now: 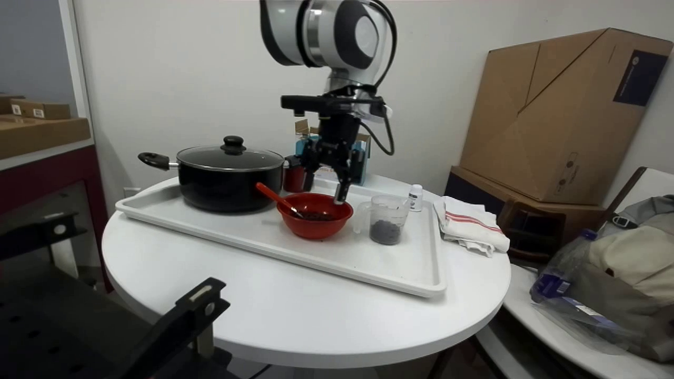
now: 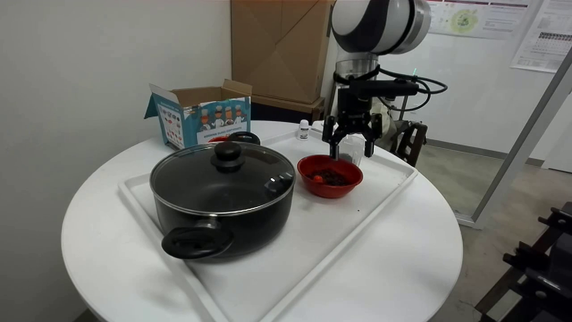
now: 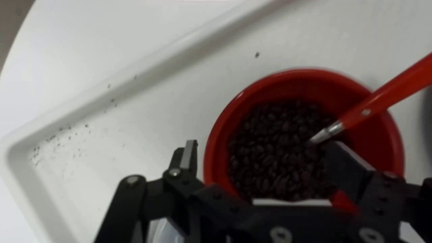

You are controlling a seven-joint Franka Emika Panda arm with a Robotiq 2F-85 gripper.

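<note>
A red bowl point(image 1: 314, 228) stands on the white tray, with dark beans point(image 3: 275, 150) in its bottom. Leaning over its rim is a utensil with a red handle point(image 3: 388, 95), its metal neck going down into the beans. My gripper point(image 1: 325, 187) hangs just above the bowl, fingers spread apart and nothing between them. In the wrist view one finger point(image 3: 189, 156) is left of the bowl's rim and the other reaches over the bowl. Beside the bowl sits a clear measuring cup point(image 1: 386, 220) holding dark contents; the wrist view shows only a bit of it beneath the gripper.
A lidded black pot point(image 2: 222, 198) fills the tray's other end, with a red cup point(image 1: 294, 179) behind it. A small white bottle point(image 2: 304, 129), a blue box point(image 2: 201, 115) and a folded towel point(image 1: 471, 224) stand around. Dark crumbs dot a tray corner. The tray's front is clear.
</note>
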